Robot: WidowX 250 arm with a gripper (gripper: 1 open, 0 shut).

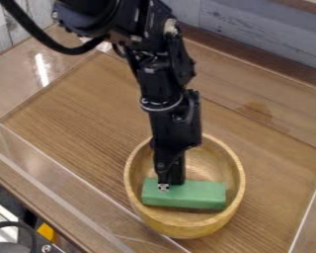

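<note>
A green rectangular block (194, 196) lies inside a round wooden bowl (224, 219) at the lower middle of the camera view. My black gripper (165, 186) reaches down into the bowl at the block's upper left part, its tips at or just above the block. It looks shut, and I cannot see anything held between its fingers.
The wooden table (68, 119) is mostly clear around the bowl. Clear strips run along its left and right sides. A pale wall stands at the back, and a cable and small items sit off the lower left edge.
</note>
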